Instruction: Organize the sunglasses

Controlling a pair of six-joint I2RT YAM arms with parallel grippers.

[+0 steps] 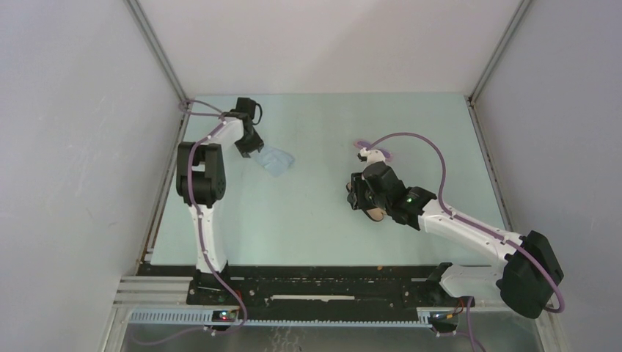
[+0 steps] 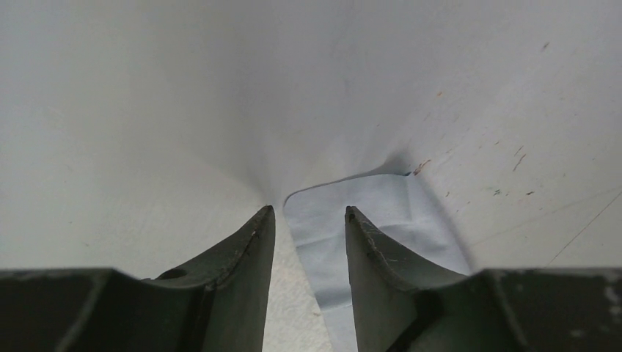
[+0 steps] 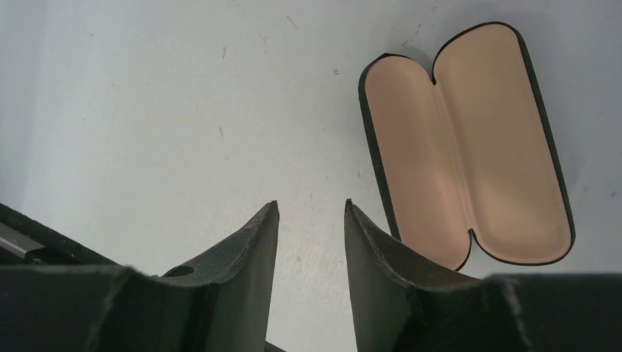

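Purple sunglasses [image 1: 387,155] lie on the table right of centre, partly covered by the right arm. An open case [image 3: 455,147] with a tan lining and dark rim rests below the right gripper; that gripper is part open, empty, with the case to the right of its fingers in the right wrist view. A light blue cloth [image 1: 276,161] lies flat on the left half of the table. Above one corner of it, the left gripper holds its fingers part open with nothing gripped; the cloth [image 2: 367,209] shows between and behind them.
The table [image 1: 315,220] is bare between the two arms and along the back. Pale walls close in its left, right and far sides. Purple cables [image 1: 442,176] loop over both arms.
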